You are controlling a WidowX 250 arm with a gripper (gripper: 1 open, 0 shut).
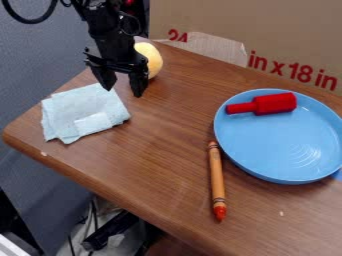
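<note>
The black gripper (120, 82) hangs low at the back left of the wooden table, just above and behind a folded pale blue cloth (75, 117). Its fingers point down, apparently apart; whether anything is between them is hard to tell. Partly hidden behind it is a yellow round object (152, 57). On the right, a blue plate (281, 150) holds a red cylinder with a thinner handle (273, 102). An orange crayon (217, 182) lies left of the plate, toward the front.
A cardboard box (261, 30) stands along the back. The middle of the table (160, 150) is clear. The table's left edge drops off beside the cloth.
</note>
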